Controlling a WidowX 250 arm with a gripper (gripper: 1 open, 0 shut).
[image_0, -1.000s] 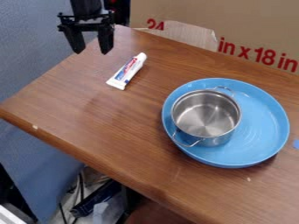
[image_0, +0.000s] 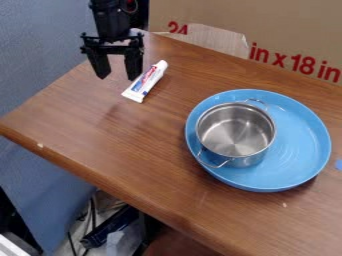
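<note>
My black gripper (image_0: 116, 66) hangs at the upper left over the wooden table, open, with nothing between its fingers. Just to its right a white, red and blue toothpaste tube (image_0: 146, 82) lies diagonally on the table. On the right, a steel pot (image_0: 237, 128) with wire handles sits on a light blue plate (image_0: 301, 153).
The wooden table (image_0: 120, 150) is clear at the centre and front left. A cardboard box (image_0: 281, 30) stands behind it, with a pale flap at the back edge. Cables and clutter lie below the table at the lower left.
My gripper has moved right and a little down, closer to the toothpaste tube. The tube, pot and plate have not moved.
</note>
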